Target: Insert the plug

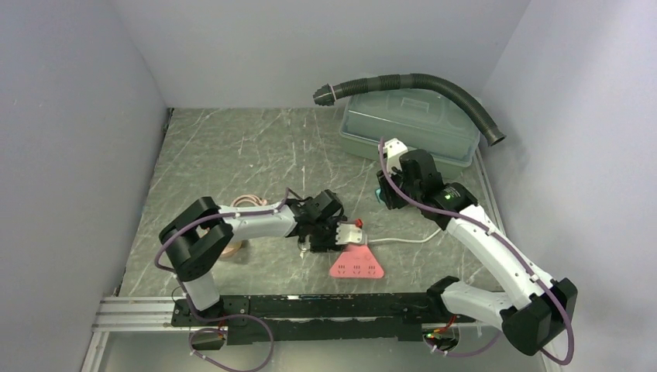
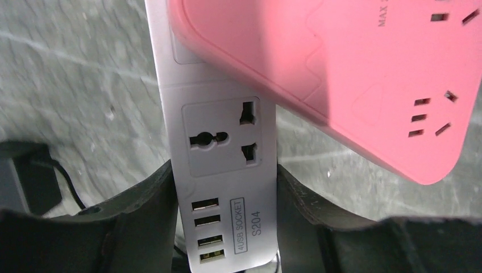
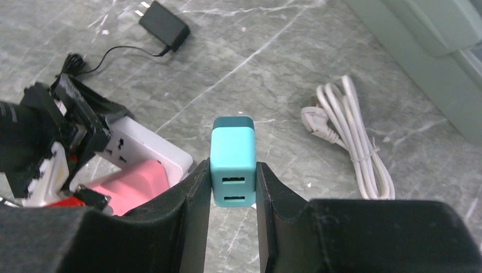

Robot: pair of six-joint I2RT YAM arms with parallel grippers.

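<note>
In the left wrist view a white power strip [image 2: 219,187] runs up between the fingers, its three-hole socket and USB ports facing me. My left gripper has a finger against each long side of it. A pink triangular socket block [image 2: 341,74] lies across the strip's far part. In the right wrist view my right gripper is shut on a small teal block [image 3: 233,145] with two slots in its near face, held above the table. Its prongs, if any, are hidden. From above, the arms cover most of the strip.
A black adapter [image 3: 163,25] with prongs and a cord lies on the grey table. Beside the teal bin [image 3: 409,62] rests a bundled white cable [image 3: 355,148]. A dark hose [image 1: 411,81] lies over the bin [image 1: 411,124]. The table's back left is clear.
</note>
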